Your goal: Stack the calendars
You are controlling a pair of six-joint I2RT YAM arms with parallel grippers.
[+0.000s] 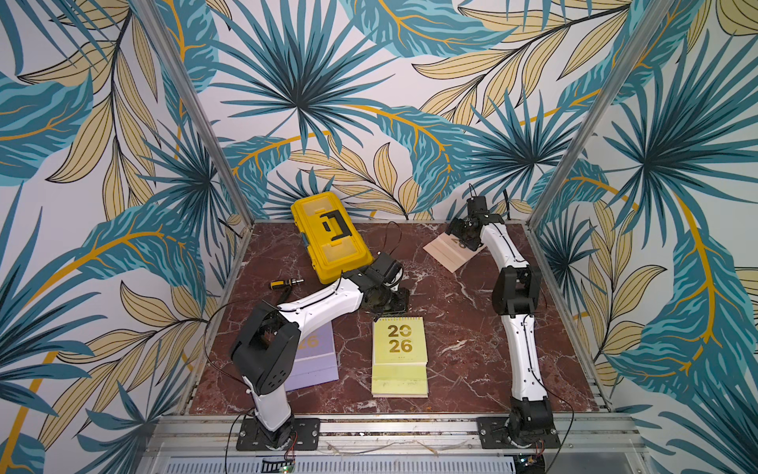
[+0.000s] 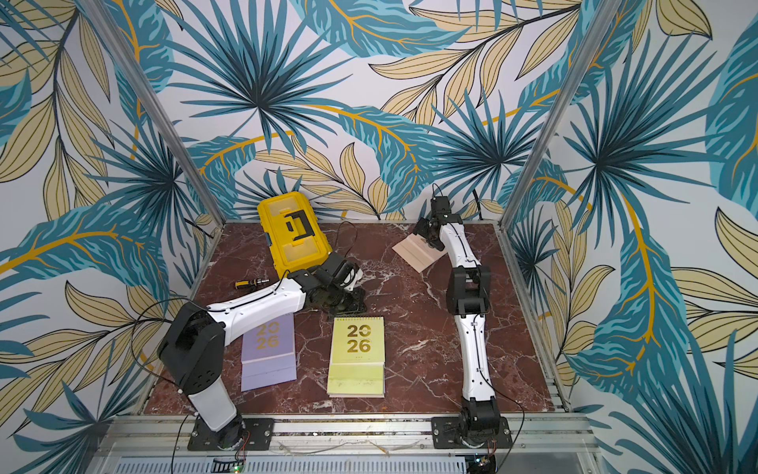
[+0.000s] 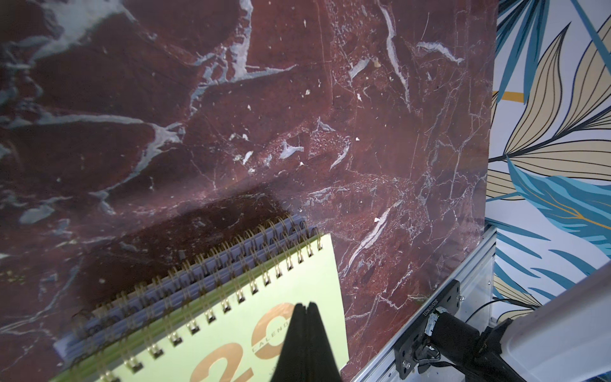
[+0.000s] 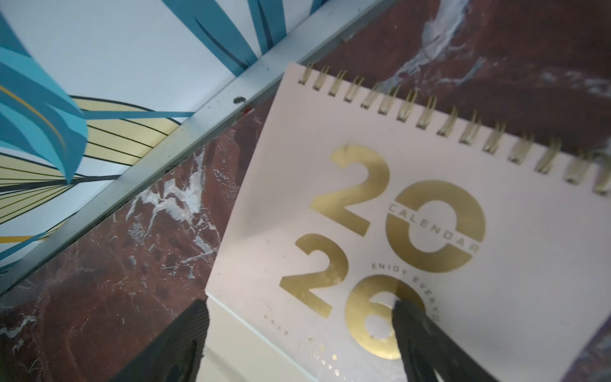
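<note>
A yellow-green calendar point(image 1: 399, 371) lies at the front middle, with a lavender calendar point(image 2: 268, 363) to its left, partly behind the left arm in the top left view. A pink calendar point(image 4: 273, 210) lies at the back right. My left gripper is shut, nothing visible between its fingers, near the yellow calendar's spiral edge, which shows above and to the left of its fingertips in the left wrist view. My right gripper is over the pink calendar, its fingers apart with the cover showing between them.
A yellow toolbox point(image 1: 331, 237) stands at the back left, with a small yellow-handled tool point(image 2: 249, 283) in front of it. The table point(image 1: 466, 331) is bare between the yellow calendar and the right arm. A metal rail borders the table behind the pink calendar.
</note>
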